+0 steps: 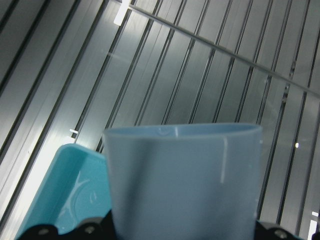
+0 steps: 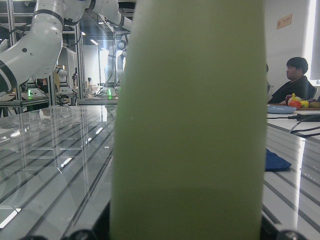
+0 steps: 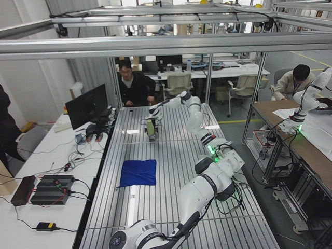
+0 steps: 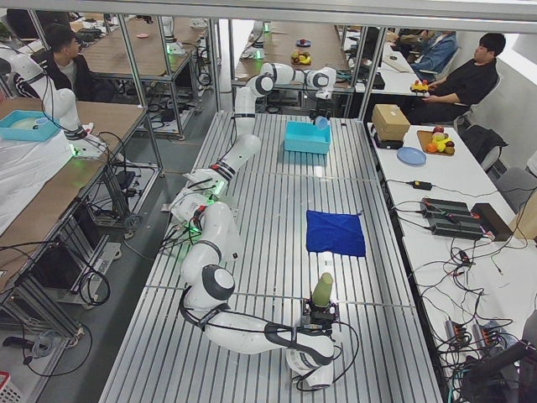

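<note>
A light blue cup (image 1: pixel 182 180) fills the lower left wrist view, held in my left gripper (image 4: pixel 321 117), which hangs over the right edge of a teal tray (image 4: pixel 306 143) at the far end in the camera right view. My right gripper (image 4: pixel 320 311) is shut on a tall pale green cylinder (image 4: pixel 322 290), upright at the near end of that view; it fills the middle of the right wrist view. A blue cloth (image 4: pixel 336 233) lies flat on the slatted table between the two grippers.
The slatted table (image 4: pixel 277 269) is clear around the cloth. A side desk on the right holds a cardboard box (image 4: pixel 390 122), a blue plate (image 4: pixel 411 155), a board of fruit and black power units (image 4: pixel 453 218). People sit around the frame.
</note>
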